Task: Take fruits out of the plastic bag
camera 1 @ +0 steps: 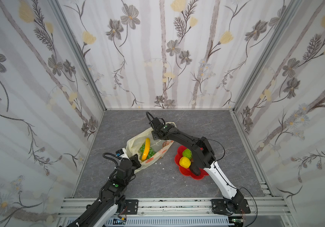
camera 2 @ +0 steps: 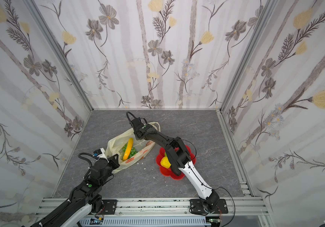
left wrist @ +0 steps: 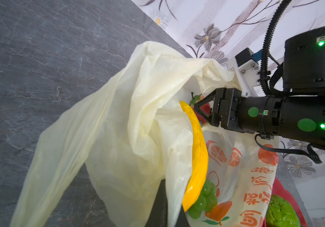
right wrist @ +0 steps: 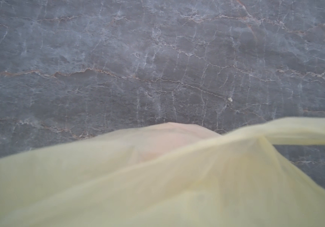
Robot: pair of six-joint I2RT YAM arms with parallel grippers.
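Observation:
The pale plastic bag [camera 1: 134, 143] lies with its mouth spread; a yellow banana [camera 1: 146, 148] and green grapes [camera 1: 150, 153] are inside. At the near-left end, my left gripper is shut on the bag's edge, thin film passing between its fingers. My right gripper reaches into the far end. Its fingertips are right at a red fruit [left wrist: 205, 109] with a green leafy top, beyond the banana. Whether they grip it cannot be told. Bag film [right wrist: 192, 181] covers the lower right wrist view and hides the right fingers.
A red flower-shaped bowl [camera 1: 185, 172] stands right of the bag. In it are a yellow fruit [camera 1: 185, 162], a green fruit [camera 1: 187, 153] and a dark one [camera 1: 195, 169], partly under the right arm. The table behind the bag is bare.

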